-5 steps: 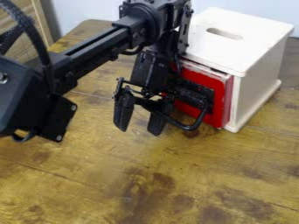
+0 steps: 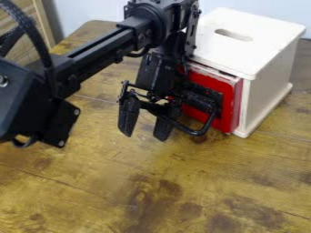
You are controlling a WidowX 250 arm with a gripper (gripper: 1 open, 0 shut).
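Note:
My black gripper [image 2: 147, 118] hangs over the wooden table in front of a white box [image 2: 261, 64], its two fingers pointing down and standing apart with nothing visible between them. Just behind it, on the box's front, is a red panel [image 2: 225, 100], partly hidden by the gripper and its curved black bracket. The box has an oblong slot in its top. Whether any part of the gripper touches the red panel, I cannot tell.
The wooden table [image 2: 134, 191] is bare in the foreground and at the right. The arm spans the upper left of the view, where a pale wooden object shows at the edge.

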